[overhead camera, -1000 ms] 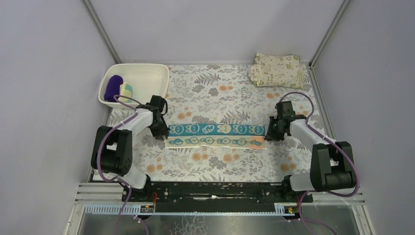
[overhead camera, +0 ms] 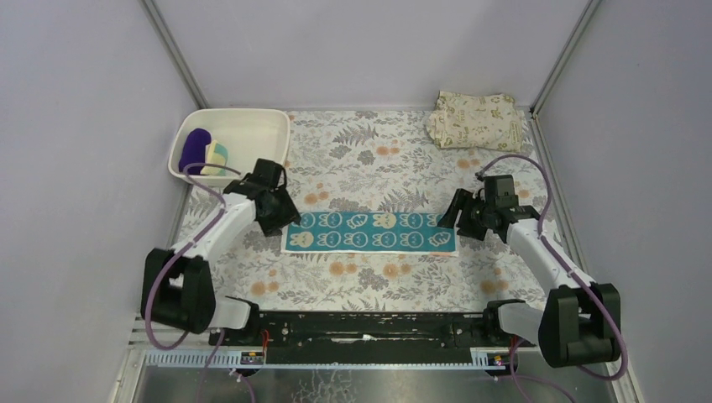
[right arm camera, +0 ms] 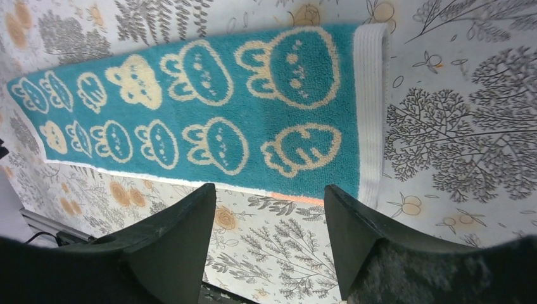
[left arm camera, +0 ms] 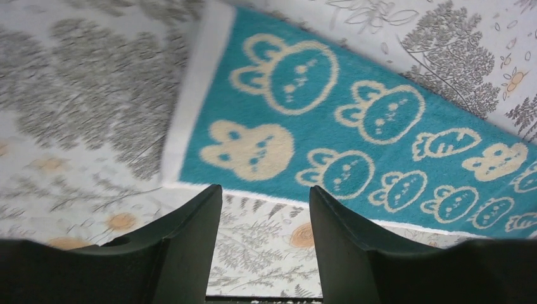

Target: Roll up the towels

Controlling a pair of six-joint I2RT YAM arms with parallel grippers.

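Observation:
A teal towel [overhead camera: 369, 232] with cream rabbit and carrot figures lies flat as a long strip across the middle of the table. Its left end shows a white hem [left arm camera: 197, 88], and its right end a pale hem [right arm camera: 370, 114]. Just beyond the left end, my left gripper [overhead camera: 287, 222] has its fingers apart; in the left wrist view the strip's lower edge passes near the fingertips. Over the right end is my right gripper [overhead camera: 453, 220], open and empty. A bit of orange edge [right arm camera: 296, 198] peeks out below the towel in the right wrist view.
At the back left stands a white bin [overhead camera: 252, 138] with a purple rolled towel [overhead camera: 195, 151] and a yellow-and-blue one [overhead camera: 216, 157] inside. A stack of cream patterned cloths [overhead camera: 476, 121] lies at the back right. The patterned tabletop is clear behind and in front of the strip.
The near half of the strip showed cream one second ago; now teal covers it. Both grippers have opened. The left shifted up and in; the right moved slightly inward over the towel's end.

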